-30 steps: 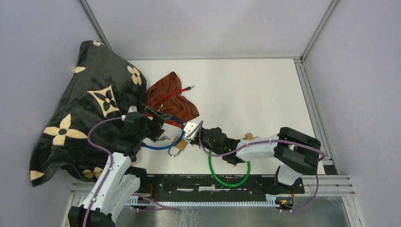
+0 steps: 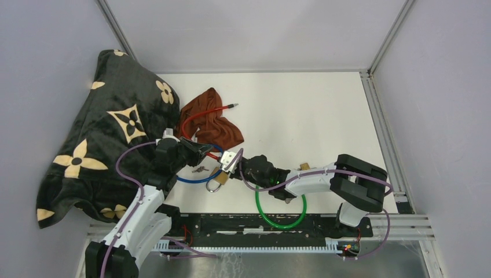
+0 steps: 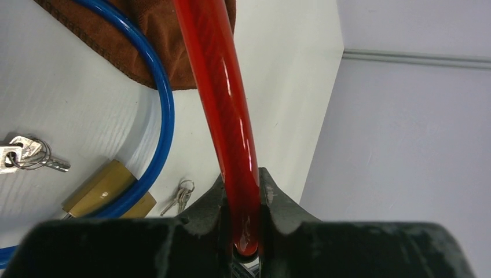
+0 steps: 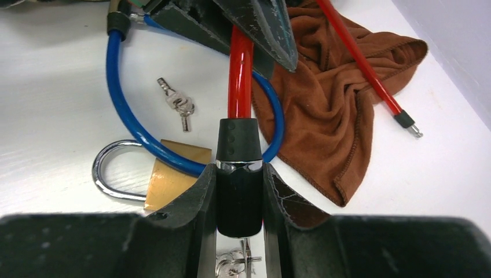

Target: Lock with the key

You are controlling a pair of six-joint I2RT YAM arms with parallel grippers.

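Observation:
A red cable lock [image 3: 217,92] is held between both grippers. My left gripper [image 2: 205,150] is shut on its red tube; in the left wrist view the tube runs up out of the fingers. My right gripper is shut on its black lock body [image 4: 239,202]. The other end, with a metal tip [image 4: 414,130], lies over a brown cloth [image 4: 324,133]. A key bunch [image 4: 176,101] lies within a blue cable lock [image 4: 124,110]. More keys [image 3: 179,197] show behind the held lock body.
A brass padlock [image 4: 173,185] lies under the blue loop. A green cable [image 2: 284,226] lies at the front edge beneath the right arm, and a dark patterned blanket [image 2: 98,139] covers the left side. The back right of the table [image 2: 312,110] is clear.
My left gripper has shifted slightly along the red tube, now closed on it near the lock body. The right gripper has moved slightly left.

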